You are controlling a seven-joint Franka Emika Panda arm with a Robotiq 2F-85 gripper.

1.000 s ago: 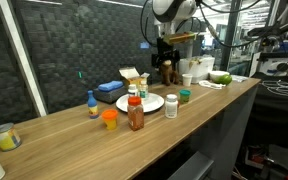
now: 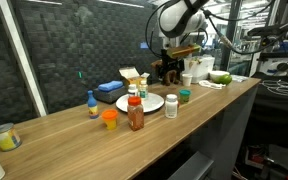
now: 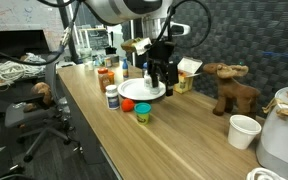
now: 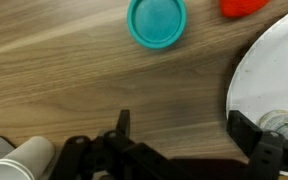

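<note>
My gripper stands open above bare tabletop, nothing between its fingers. From the side it hangs over the counter point(image 3: 162, 78), past the white plate. In the wrist view, a jar with a teal lid point(image 4: 157, 22) lies beyond the fingertips at top centre. Right of it shows part of a red round item point(image 4: 241, 5). The white plate point(image 4: 269, 65) fills the right side, carrying a clear-topped container point(image 4: 282, 123) near the right finger. A white cup point(image 4: 24, 160) lies in view at lower left.
A brown plush moose point(image 3: 229, 92) and a yellow box point(image 3: 186, 77) stand near the back wall. Jars point(image 2: 135, 118) and an orange cup point(image 2: 110, 118) line the counter, with a blue bottle point(image 2: 92, 103) behind. The left part of the counter has free room.
The arm has shifted rightward in exterior view 1 over the last second, and the gripper looks a little lower. The counter objects appear unmoved.
</note>
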